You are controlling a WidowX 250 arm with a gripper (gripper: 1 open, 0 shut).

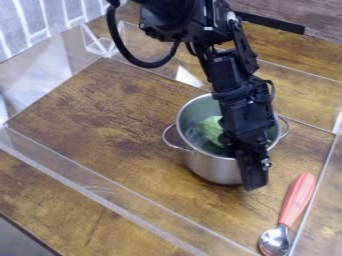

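Observation:
My black gripper (249, 160) reaches down over the front right of a steel pot (203, 160) with two side handles. Green leafy stuff (210, 127) shows inside the pot, partly hidden by my arm. The fingertips are low at the pot's right front, dark and overlapping it, so I cannot see clearly what lies between them. A spoon with a pink handle (297, 199) lies on the wood to the right of the pot, its steel bowl toward the front.
The wooden surface (94, 130) is clear to the left and front left. Clear plastic edges run along the left, front and right sides.

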